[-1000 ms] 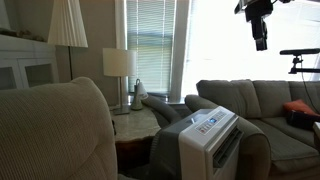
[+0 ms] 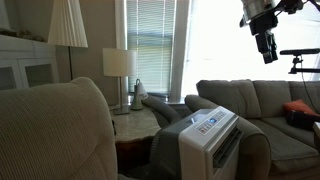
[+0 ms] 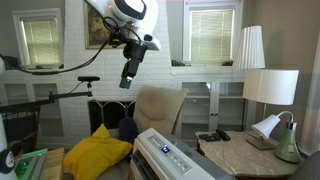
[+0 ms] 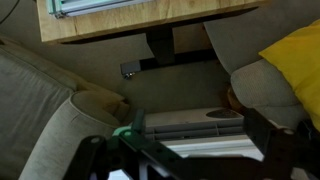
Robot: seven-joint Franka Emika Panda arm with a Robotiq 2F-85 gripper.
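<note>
My gripper (image 3: 127,80) hangs in the air in exterior view 2, pointing down, above and left of a white appliance (image 3: 165,150) with a control panel on top. In exterior view 1 the gripper (image 2: 270,58) is at the upper right, well clear of the sofa. The wrist view shows dark fingers (image 4: 258,130) spread apart at the bottom, with nothing held in the gap of the gripper. Beyond them lies the appliance's slatted vent (image 4: 195,130).
A wooden tabletop (image 4: 140,22) runs along the top of the wrist view. A yellow cushion (image 3: 95,155) lies on a seat. Lamps (image 3: 272,88) stand on a side table (image 3: 245,155). A sofa (image 2: 265,97) fills the back right. Air around the gripper is free.
In exterior view 1 my gripper has shifted a little to the right and downward, and its tilt has changed. The furniture and the appliance have stayed where they were.
</note>
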